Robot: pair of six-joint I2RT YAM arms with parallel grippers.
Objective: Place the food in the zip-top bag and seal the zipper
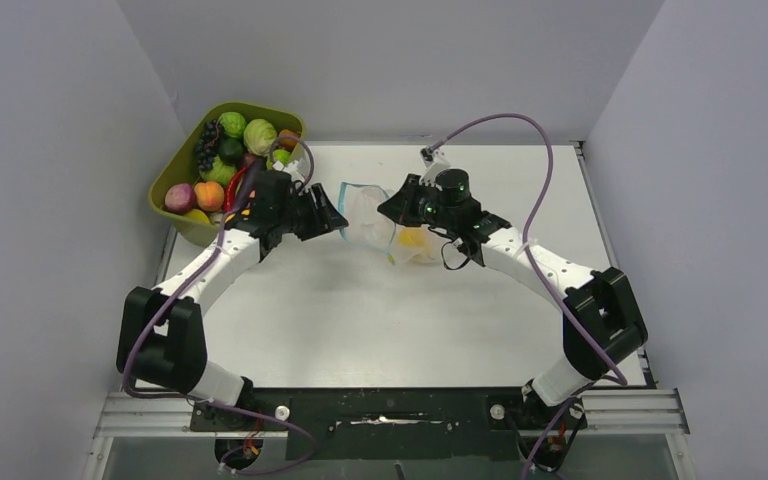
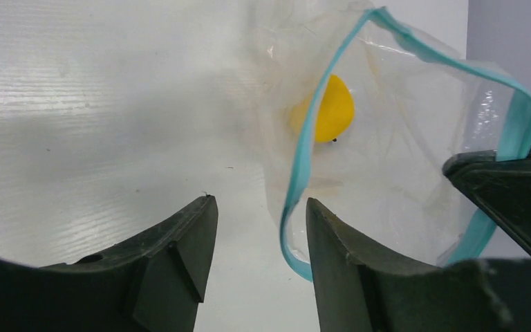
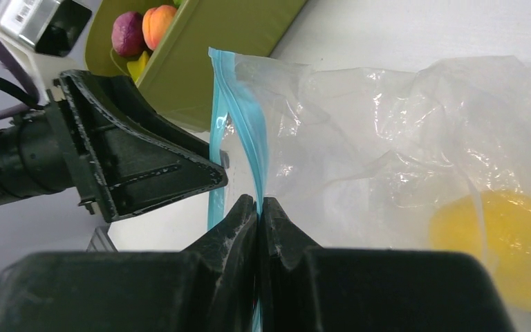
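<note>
The clear zip top bag point(image 1: 366, 222) stands with its blue-edged mouth toward my left arm. A yellow food piece lies inside it, past the mouth; through the plastic the right wrist view shows the yellow food point(image 3: 501, 238) deep in the bag. My right gripper is shut on the blue rim point(image 3: 243, 111). At the mouth, my left gripper is open with no food between its fingers. The rim's near edge appears in the gap between those fingers, and one fingertip point(image 3: 224, 159) shows behind the plastic.
A green bin point(image 1: 172, 180) full of fruit and vegetables stands at the back left, close to my left arm. The white table point(image 1: 380, 330) is clear in front of the bag and to the right.
</note>
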